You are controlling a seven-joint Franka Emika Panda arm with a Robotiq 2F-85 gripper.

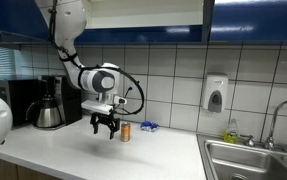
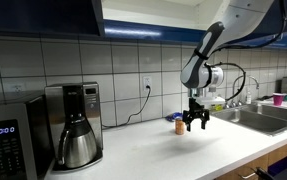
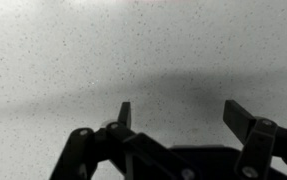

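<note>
My gripper is open above the speckled white counter (image 3: 73,60), with nothing between its fingers. In exterior view 1 the gripper (image 1: 105,133) hangs over the counter, to the left of an orange can (image 1: 125,132). Exterior view 2 shows that can (image 2: 179,127) standing upright near the gripper (image 2: 197,127), with a gap between them. A blue packet (image 1: 149,126) lies farther back, right of the can. Neither can nor packet appears in the wrist view.
At the left stands a coffee maker (image 2: 77,130) with a steel carafe, beside a microwave (image 2: 13,140). The sink (image 1: 253,160) and a yellow-green soap bottle (image 1: 231,131) are at the right. Much of the front counter is clear.
</note>
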